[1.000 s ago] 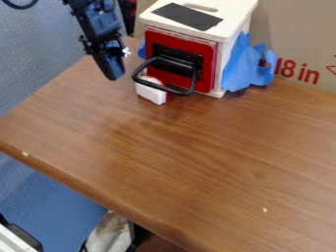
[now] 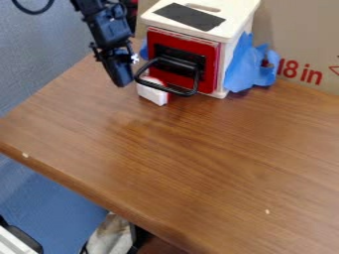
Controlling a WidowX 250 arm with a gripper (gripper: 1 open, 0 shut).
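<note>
A white toy appliance point(image 2: 199, 22) with a red front point(image 2: 180, 45) and a black handle point(image 2: 185, 91) stands at the back of the wooden table. A white and red block point(image 2: 151, 92) sits by the lower left of that front, partly behind the handle. My gripper point(image 2: 122, 73) hangs left of the handle, low over the tabletop; whether its fingers are open or shut is unclear.
Crumpled blue material point(image 2: 248, 68) is at the appliance's right, against a cardboard panel point(image 2: 298, 40). The middle and front of the wooden table point(image 2: 169, 169) are clear, with its left edge dropping to blue surfaces.
My gripper has moved slightly right and down, toward the handle and block. The appliance and block look unchanged.
</note>
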